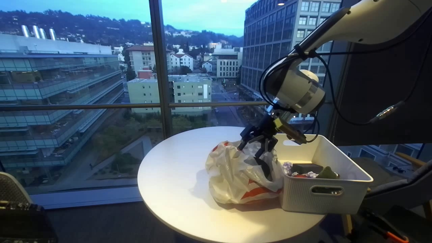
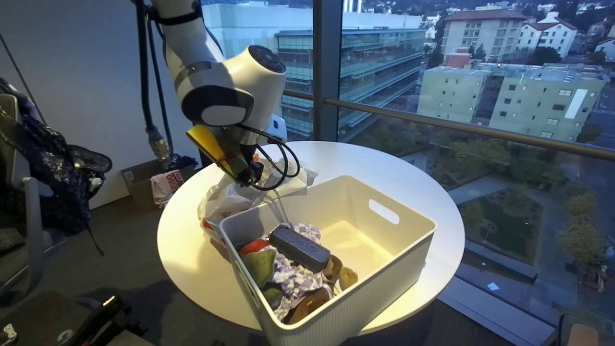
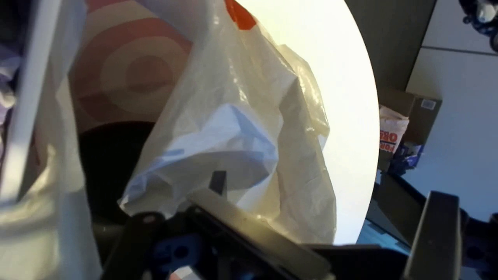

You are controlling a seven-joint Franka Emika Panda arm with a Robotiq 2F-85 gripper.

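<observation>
A white plastic bag (image 1: 239, 174) with red markings slumps on the round table, its mouth turned toward the bin. My gripper (image 1: 249, 150) is open at the top of the bag, its fingers against or just over the plastic; exact contact is hard to tell. In the wrist view one finger pad (image 3: 434, 238) stands at the right, apart from the other finger, which lies over the bag. A black object (image 3: 112, 163) shows inside the bag's opening, partly covered by plastic. From exterior view 2 the fingertips are hidden behind the wrist and cables.
Against the bag stands a white bin (image 2: 398, 248), holding a dark grey block (image 2: 300, 248), a green pear-like item (image 2: 259, 266), checkered cloth (image 2: 294, 281) and other things. Its far side is empty. Bare table (image 1: 174, 170) lies on the bag's other side.
</observation>
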